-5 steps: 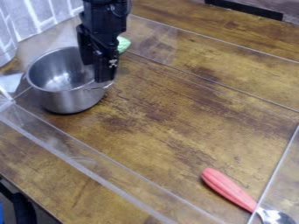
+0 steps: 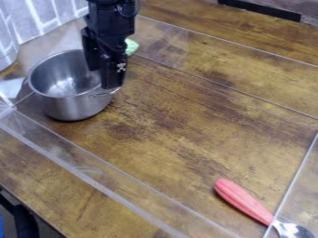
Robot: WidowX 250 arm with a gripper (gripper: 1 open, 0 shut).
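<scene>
A dark robot gripper hangs over the right side of a steel pot at the upper left, its lower end at the pot's rim. I cannot tell whether the fingers are open, shut or holding the rim. A red-handled utensil with a metal end lies at the bottom right.
A small green object lies behind the gripper. Clear plastic edges run across the wooden table. A white ridged surface stands at the top left. The middle and right of the table are otherwise clear.
</scene>
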